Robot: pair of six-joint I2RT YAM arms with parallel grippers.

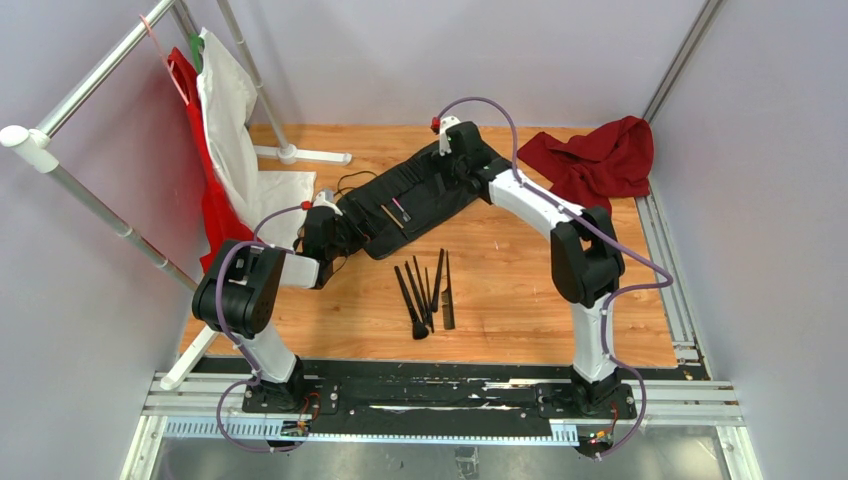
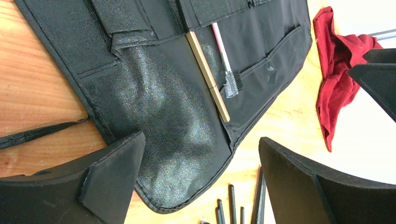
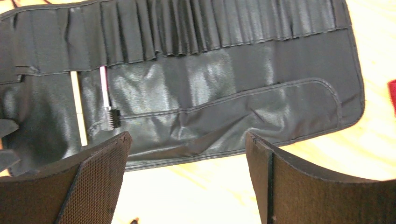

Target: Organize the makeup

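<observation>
A black makeup roll lies spread out on the table with its row of narrow pockets along the far side. Two tools have their ends tucked into these pockets: a wooden-coloured stick and a pink-handled brow brush with a comb head. Above the roll's right part hovers my right gripper, its fingers wide apart and nothing between them. Over the roll's left end, my left gripper is open and empty. Several dark brushes and a black comb lie on the table in front of the roll.
A crumpled red cloth occupies the back right. At the left stands a rack with red and white garments hanging from it. Bare wood lies free right of the brushes.
</observation>
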